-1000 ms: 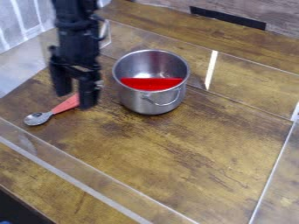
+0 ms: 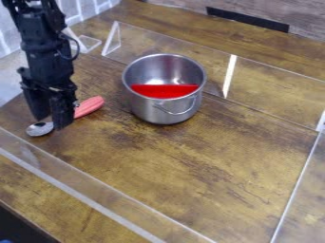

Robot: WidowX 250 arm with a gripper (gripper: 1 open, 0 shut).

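The black gripper [image 2: 51, 106] is lowered at the left over a spoon [image 2: 41, 127] with a silver bowl and red-pink handle [image 2: 89, 107], which lies on the wooden table [image 2: 191, 180]. The gripper hides the middle of the spoon; I cannot tell whether its fingers touch it or how far apart they are.
A steel pot [image 2: 165, 112] with a red piece [image 2: 162, 90] inside stands right of the gripper. The front and right of the table are clear. Clear panels or edges run along the sides.
The gripper has moved left and down from beside the pot to the spoon's middle. The spoon and pot look in the same places.
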